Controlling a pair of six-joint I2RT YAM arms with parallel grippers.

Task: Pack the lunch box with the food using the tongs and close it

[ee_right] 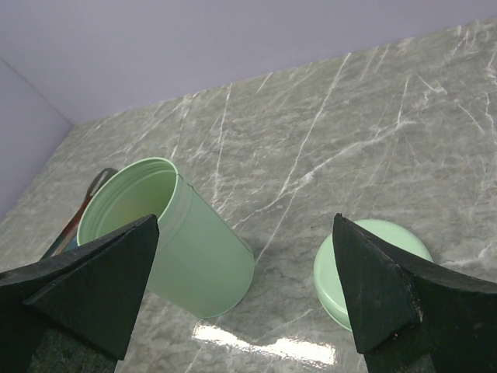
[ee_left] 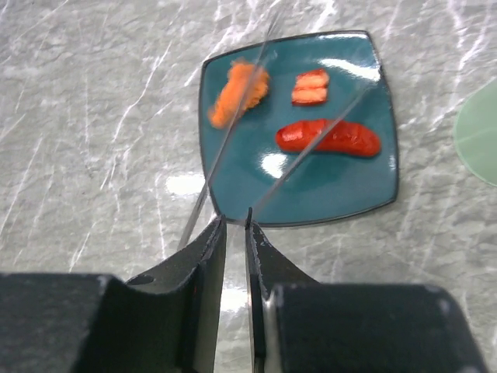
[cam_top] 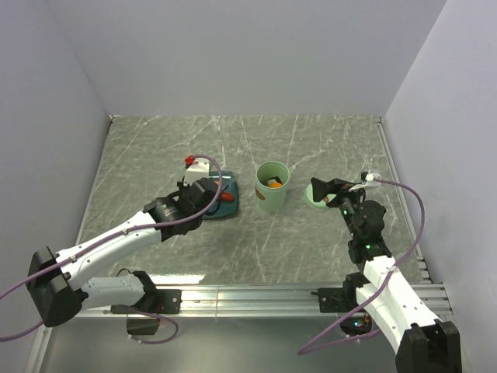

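A dark teal plate (ee_left: 299, 190) holds an orange shredded food (ee_left: 233, 97), small orange-pink pieces (ee_left: 311, 87) and a red sausage (ee_left: 330, 138). Thin metal tongs (ee_left: 225, 144), blurred, spread over it from my left gripper, which is shut on them; whether their tips touch any food is unclear. To the plate's right stands a tall light green container (cam_top: 271, 190), uncovered, with orange and dark food (cam_top: 274, 183) inside. My right gripper hangs open and empty. Its round green lid (ee_right: 378, 233) rests on the table between and beyond the right fingers.
The grey marble table (cam_top: 233, 260) is bare at the front and along the back. Walls close in the left, right and back sides. The container's wall stands close to the plate.
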